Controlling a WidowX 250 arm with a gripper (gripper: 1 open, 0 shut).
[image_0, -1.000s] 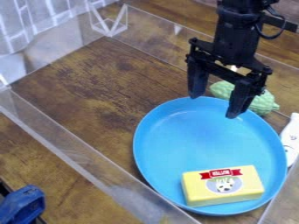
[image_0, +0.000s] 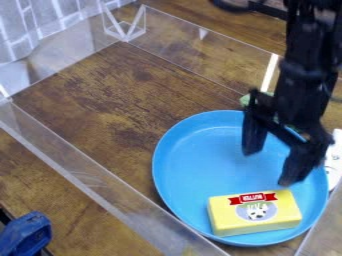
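Note:
My black gripper (image_0: 278, 130) is open, blurred, hanging over the right half of a blue plate (image_0: 187, 160), its finger parts spread apart. A yellow box with a red and white label (image_0: 254, 212) lies on the front part of the plate, below the fingers. Whether the fingertips touch the plate cannot be told.
A green item (image_0: 246, 100) behind the plate and a white item (image_0: 333, 165) at the right are largely hidden. A blue object (image_0: 20, 236) sits at lower left. Clear walls border the wooden surface (image_0: 100, 110), which is clear to the left.
My gripper has moved down in the view, toward the yellow box, and now covers more of the plate and the green item. The plate and box look unmoved.

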